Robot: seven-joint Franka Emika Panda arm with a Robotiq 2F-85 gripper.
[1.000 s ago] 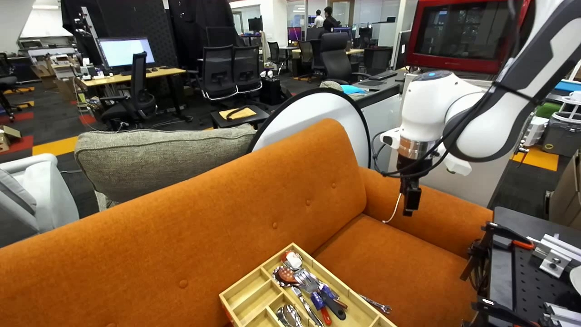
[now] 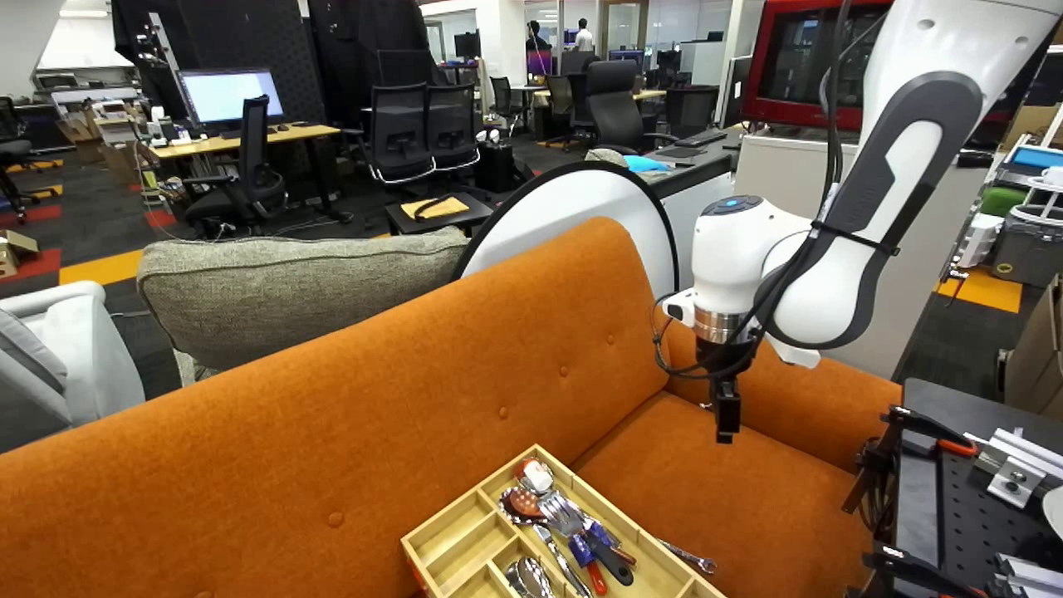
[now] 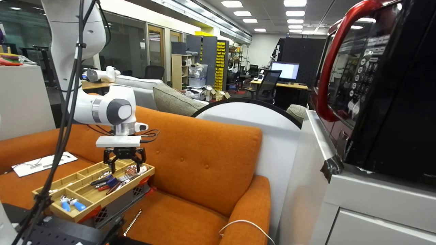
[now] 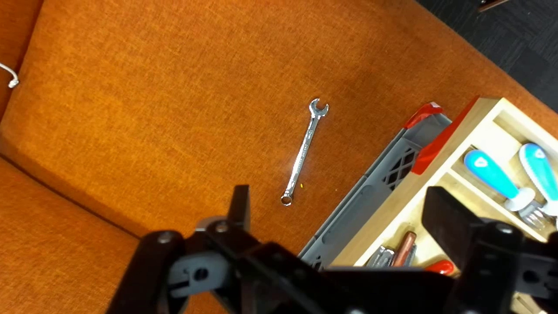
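Note:
A silver wrench (image 4: pixel 301 155) lies by itself on the orange sofa seat, close to the grey crate under the tray; its open end and ring end both show in the wrist view. My gripper is open, its two black fingers wide apart and nothing between them. In exterior view 1 the gripper (image 2: pixel 728 438) hangs in the air over the seat, clear of the wooden tray (image 2: pixel 468 495). From the second exterior view the gripper (image 3: pixel 125 169) appears in front of the sofa back. The wrench (image 2: pixel 689 556) is partly hidden behind the tray's edge there.
The divided tray holds several utensils, among them a fork with a blue handle (image 4: pixel 491 173). Beneath it sits a grey crate (image 4: pixel 361 204) with red corners. A black perforated table (image 2: pixel 996 518) with clamps stands at the right. Much of the seat (image 4: pixel 172 104) is bare.
In exterior view 1 my arm has moved left and lower, bringing the gripper further over the seat. The wrench and tray have stayed put.

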